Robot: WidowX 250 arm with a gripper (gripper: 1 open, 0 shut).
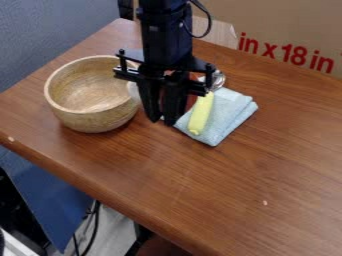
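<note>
The black gripper (pixel 166 108) hangs low over a folded light-blue cloth (pixel 227 122), just left of a spoon with a pale yellow handle (pixel 201 114). The spoon's metal head is partly behind the arm. I cannot tell whether the fingers are open or touch anything. A wooden bowl (pixel 83 112) sits to the left, close to the arm.
The wooden table (pixel 227 200) is bare at the front and right. A cardboard box (pixel 281 30) with red lettering stands at the back. The table's left edge drops to a blue surface and cables.
</note>
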